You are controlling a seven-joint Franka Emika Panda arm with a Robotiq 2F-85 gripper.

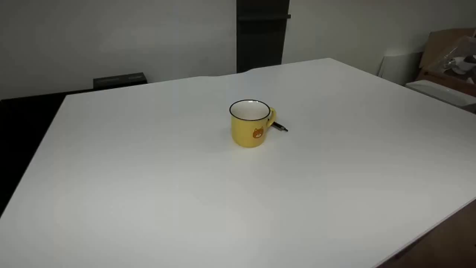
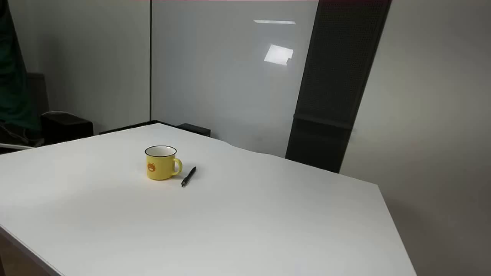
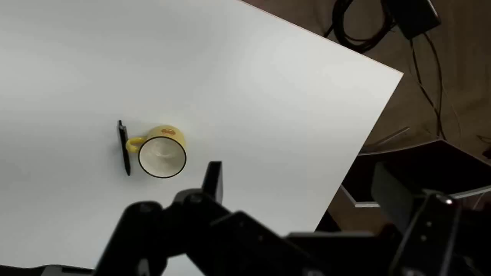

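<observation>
A yellow mug (image 1: pixel 244 131) with a dark rim and an orange animal face stands upright on the white table; in exterior view 2 the mug (image 2: pixel 159 166) shows its handle towards the right. Close by the handle lies a black pen (image 2: pixel 188 176), partly hidden behind the mug in exterior view 1. From above, the wrist view shows the empty inside of the mug (image 3: pixel 162 157) and the whole pen (image 3: pixel 124 148) beside its handle. My gripper is open high over the table, its fingers wide apart with nothing between them. Neither exterior view shows it.
Bare white table (image 1: pixel 178 201) surrounds the mug and pen on all sides. Past the table's edge in the wrist view are coiled cables (image 3: pixel 340 27) and a black box (image 3: pixel 412 16) on the floor. A whiteboard (image 2: pixel 230 69) stands behind the table.
</observation>
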